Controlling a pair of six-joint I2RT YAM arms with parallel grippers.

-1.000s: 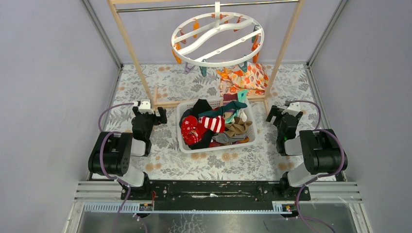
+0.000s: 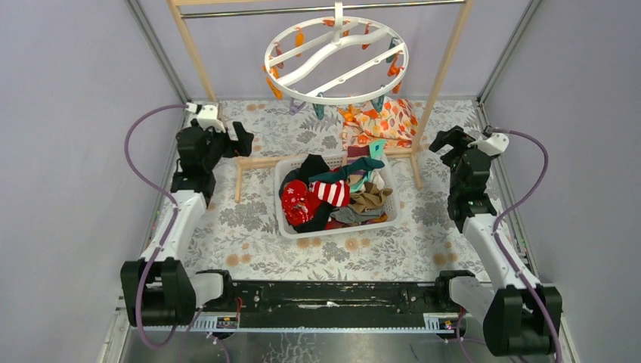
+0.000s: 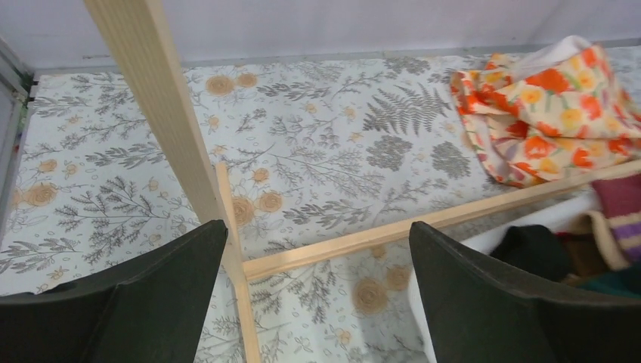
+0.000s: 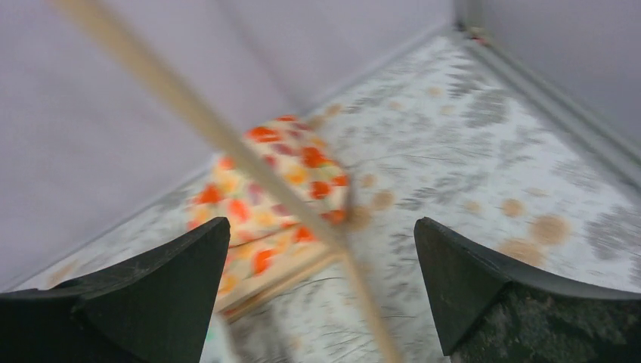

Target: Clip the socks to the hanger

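A white round hanger (image 2: 276,76) hangs from the metal rod, with orange, green and purple clips around its ring; no sock shows on it. Below it, several mixed socks (image 2: 331,193) fill a white basket (image 2: 301,234), among them a red patterned one and a red-and-white striped one. To the left of the basket, my left gripper (image 2: 244,140) is raised, its fingers apart and empty. My right gripper (image 2: 440,141) is up on the basket's right side, also open with nothing between its fingers. The wrist views confirm both wide gaps.
A wooden frame (image 2: 446,57) with the rod (image 2: 317,10) on top stands around the hanger; its left post (image 3: 162,106) is close to my left gripper. An orange-patterned cloth (image 2: 388,121) lies behind the basket. Floor on both sides of the basket is clear.
Both arms have risen and reached farther back, the left gripper shifting left and the right one to the right. The hanger sways slightly. The basket and socks have not moved.
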